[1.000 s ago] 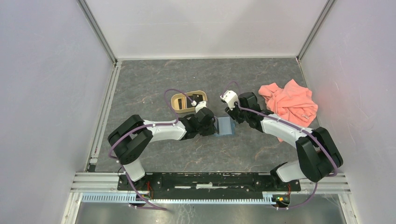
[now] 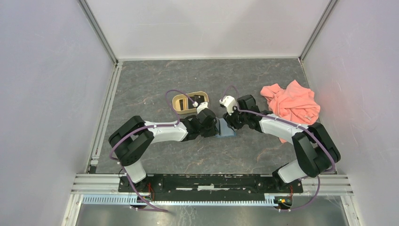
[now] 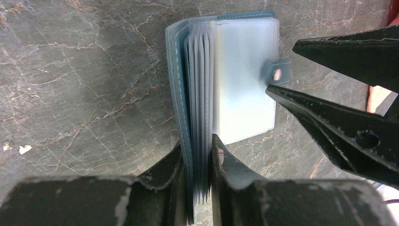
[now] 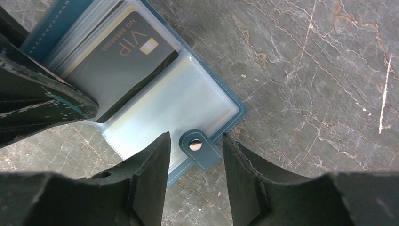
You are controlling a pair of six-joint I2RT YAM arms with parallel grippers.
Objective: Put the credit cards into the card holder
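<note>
The blue card holder (image 3: 242, 70) lies on the table with its stack of clear sleeves. In the left wrist view my left gripper is shut on its spine and sleeves. A dark VIP card (image 4: 122, 70) sits in a sleeve in the right wrist view. My right gripper is open over the flat page, its fingertips either side of the snap tab (image 4: 200, 150). In the top view it stands over the right edge of the holder, close to the left gripper.
A tan tray (image 2: 176, 104) with dark cards lies behind the left arm. A crumpled pink cloth (image 2: 294, 101) is at the right. The back of the table is clear.
My right gripper has moved slightly left and toward the front, over the holder's page. The left arm has not visibly moved.
</note>
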